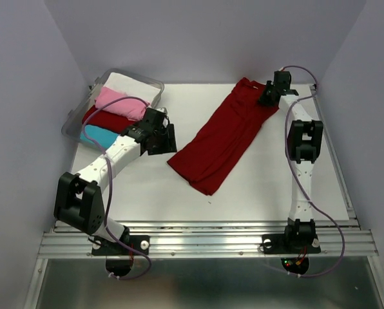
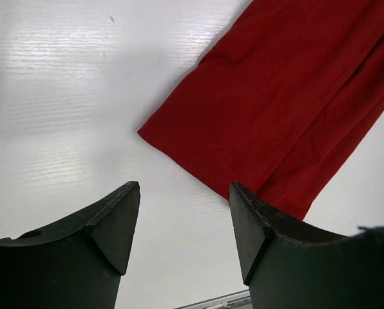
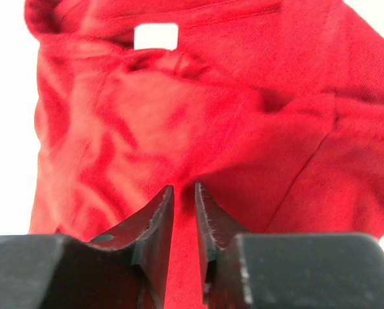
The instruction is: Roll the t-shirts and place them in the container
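Note:
A long folded dark red t-shirt [image 1: 218, 138] lies diagonally across the white table, its near end [image 2: 243, 116] filling much of the left wrist view. My left gripper [image 1: 170, 138] hangs just beyond that end, open and empty in the left wrist view. At the far end, my right gripper [image 1: 267, 96] is over the red cloth [image 3: 115, 122], where a white label shows. Its fingertips are close together with a narrow gap; whether cloth is between them is unclear.
A clear bin [image 1: 71, 127] at the back left holds folded white, pink, red and blue garments. The table's front and the area right of the shirt are bare.

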